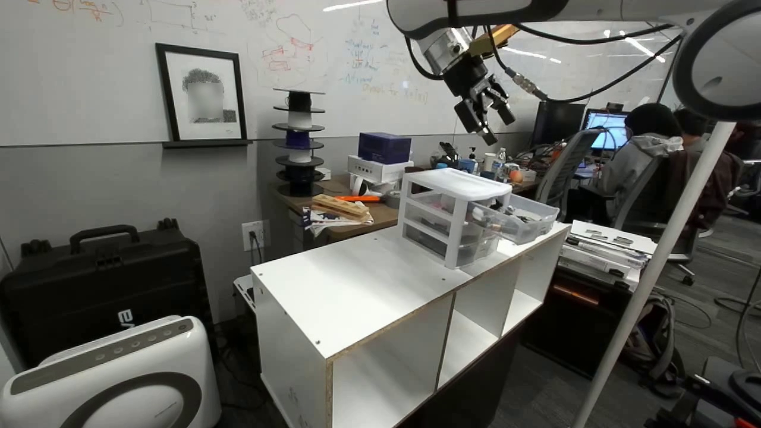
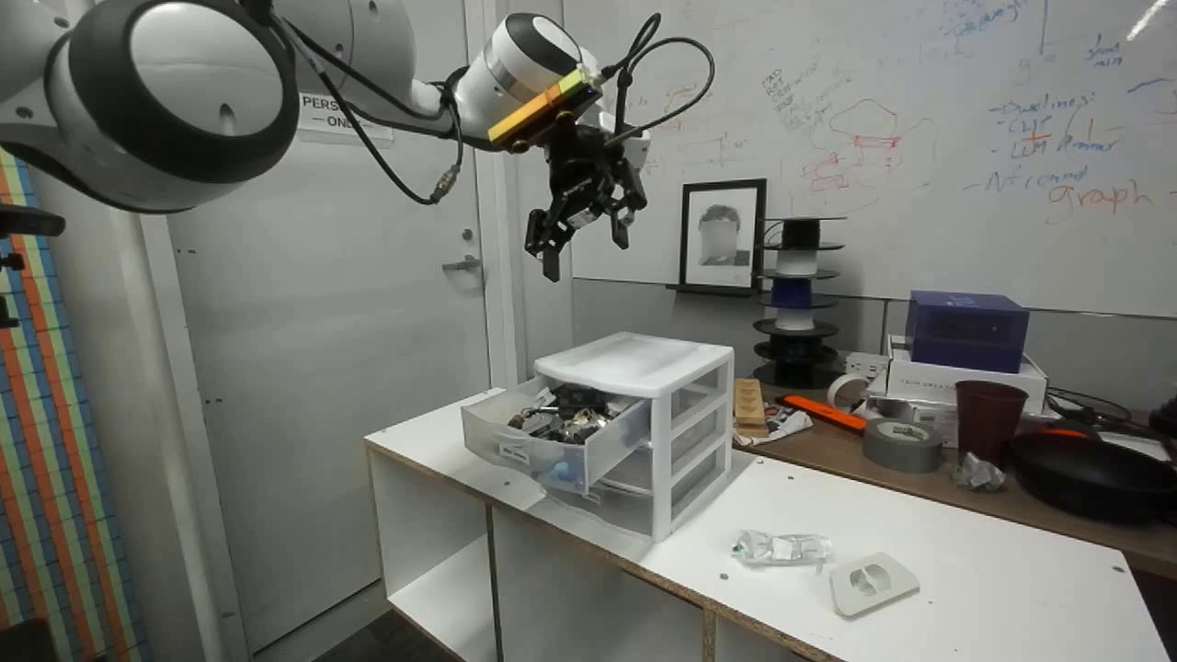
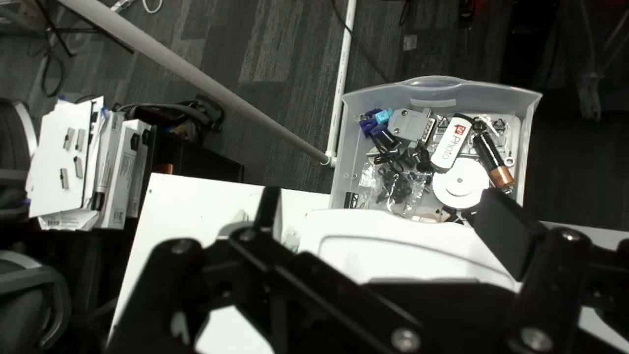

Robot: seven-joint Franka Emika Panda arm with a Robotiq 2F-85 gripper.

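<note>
High above the white plastic drawer unit [image 2: 634,362] hangs my gripper [image 2: 585,252], its fingers apart and nothing between them. The unit's top drawer [image 2: 527,450] is pulled out and full of small parts. From the wrist view, this drawer holds a white Photo-labelled object [image 3: 452,142], a grey connector [image 3: 410,125], a white disc [image 3: 461,183] and a black cylinder with a copper end [image 3: 493,159]. Two dark fingers [image 3: 268,212] frame the unit's white lid below. A clear plastic packet [image 2: 781,548] and a pale flat piece [image 2: 874,583] lie on the white shelf top beside the unit.
The white shelf [image 1: 357,285] has a broad clear area on its top. A brown desk with a tape roll [image 2: 902,443], a dark cup [image 2: 985,417] and a pan [image 2: 1092,474] stands behind it. A pale pole [image 1: 653,278] rises near the drawer side.
</note>
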